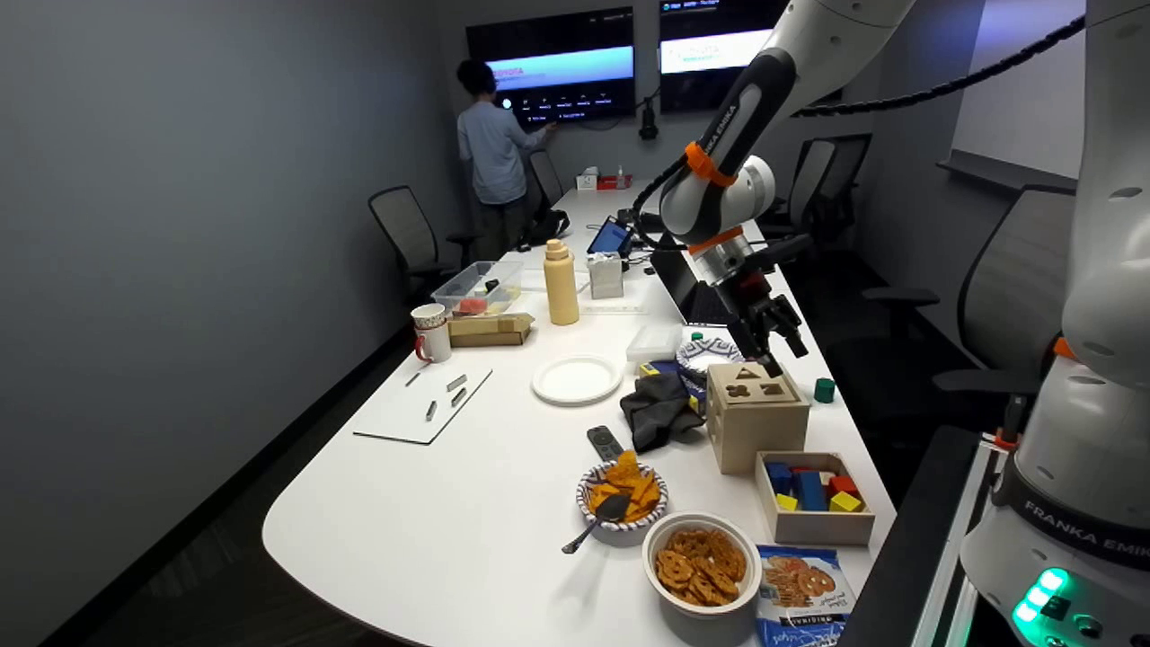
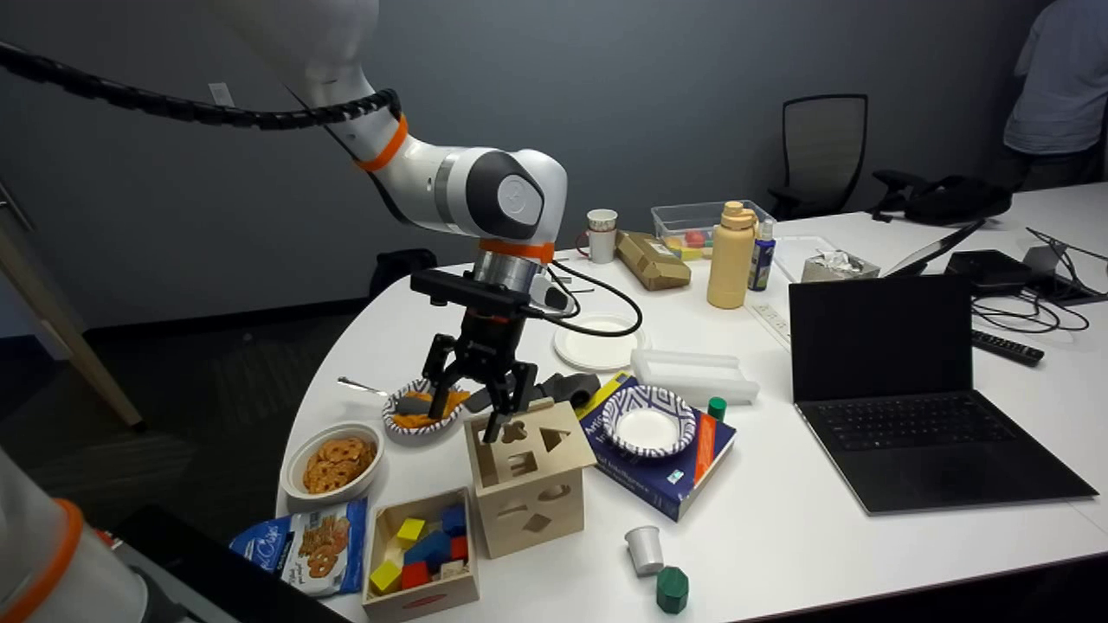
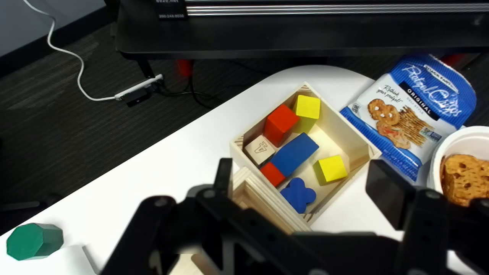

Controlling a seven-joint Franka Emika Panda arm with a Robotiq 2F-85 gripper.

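My gripper [image 2: 474, 412] stands open above the wooden shape-sorter box [image 2: 535, 529], with nothing between its fingers. Cut-out holes of several shapes show in the box's top and side. Beside the box, an open wooden tray [image 2: 421, 598] holds several blocks. From the wrist, I see in it a blue clover-shaped block [image 3: 298, 194], a long blue block [image 3: 294, 154], a tall red block [image 3: 280, 123], a yellow block [image 3: 331, 169] and a wooden block [image 3: 259, 150] with a 4 on it. A green block [image 2: 672, 588] lies outside the tray, close to a small grey cup [image 2: 645, 550].
Near the tray are a pretzel bag [image 1: 803, 597], a pretzel bowl [image 1: 653, 559] and a chip bowl [image 1: 584, 498] with a spoon. A dark cloth [image 1: 654, 413], a book [image 2: 665, 484] with a patterned bowl, and a laptop [image 2: 940, 446] lie farther along. The table's front left is clear.
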